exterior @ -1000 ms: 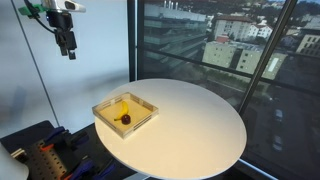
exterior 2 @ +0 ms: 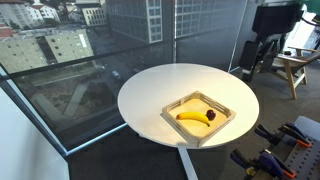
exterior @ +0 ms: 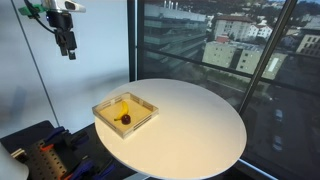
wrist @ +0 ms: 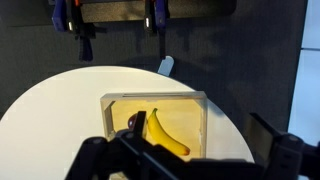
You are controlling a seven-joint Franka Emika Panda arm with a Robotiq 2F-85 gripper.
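A shallow wooden box (exterior: 140, 121) sits near the edge of the round white table. Inside it lie a yellow banana (exterior 2: 193, 117) and a small dark round fruit (exterior: 126, 119), side by side. Well above the table and off to one side hangs my gripper (exterior: 69, 54). In the wrist view its dark fingers (wrist: 277, 148) stand apart, so it looks open, with nothing held. From there the box is below, the left finger covering part of the dark round fruit and of the box's near side.
Most of the white table (exterior: 190, 125) is bare. Beside it stands a dark cart (exterior: 40, 155) with blue-handled tools. Large windows rise behind the table, and a wooden chair (exterior 2: 292, 68) is at the far right in exterior view 2.
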